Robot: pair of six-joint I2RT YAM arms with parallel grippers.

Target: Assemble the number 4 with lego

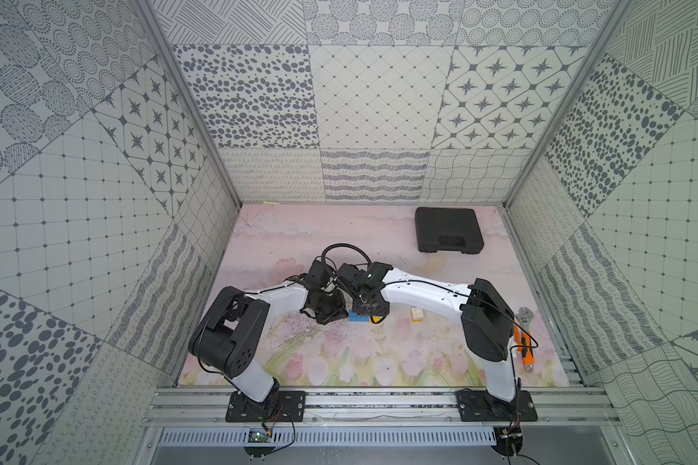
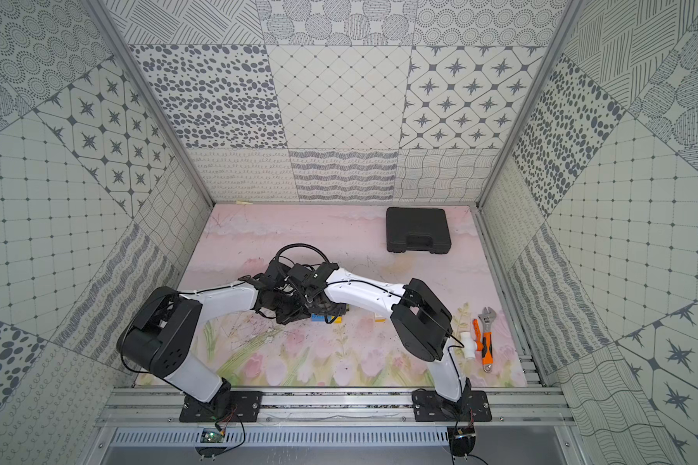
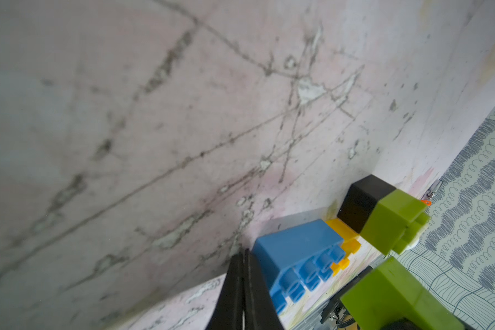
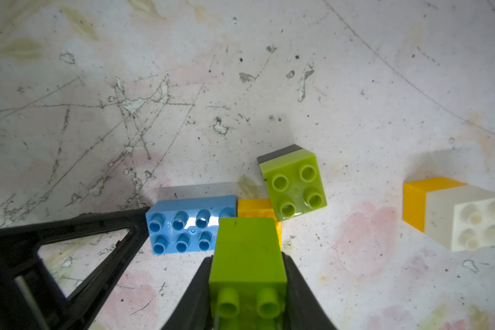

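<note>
In the right wrist view my right gripper grips a green brick (image 4: 247,247), held over a blue brick (image 4: 176,236) that lies end to end with a yellow brick (image 4: 255,208). Beside the yellow one sits a green-topped dark brick (image 4: 291,187), set at an angle. A white brick on yellow (image 4: 451,217) stands apart on the right. My left gripper is shut, nothing visible between its fingers, against or very near the blue brick's end.
A black case (image 1: 448,228) lies at the back right. Orange tools (image 2: 486,345) and a white object (image 2: 467,346) lie by the right arm's base. The back left of the table is clear.
</note>
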